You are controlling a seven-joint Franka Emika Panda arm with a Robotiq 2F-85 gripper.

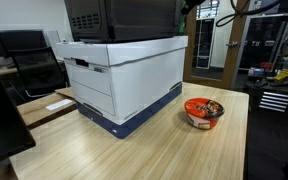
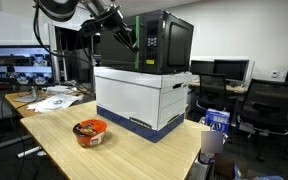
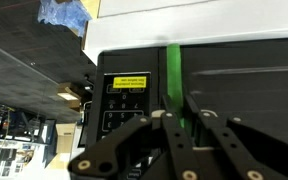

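Note:
A black microwave sits on top of a white box. Its front fills much of the wrist view, with a keypad left of a green strip-like handle. My gripper is shut on the green handle, whose lower end runs in between the dark fingers. In exterior view 2 the gripper is up against the green handle at the microwave's front. The door appears closed. The exact contact of the fingers is dark and partly hidden.
A white box with a blue base holds the microwave up. On the wooden table, a red instant-noodle bowl with a printed lid stands in front of them. The table's near part is clear. A monitor stands at the left.

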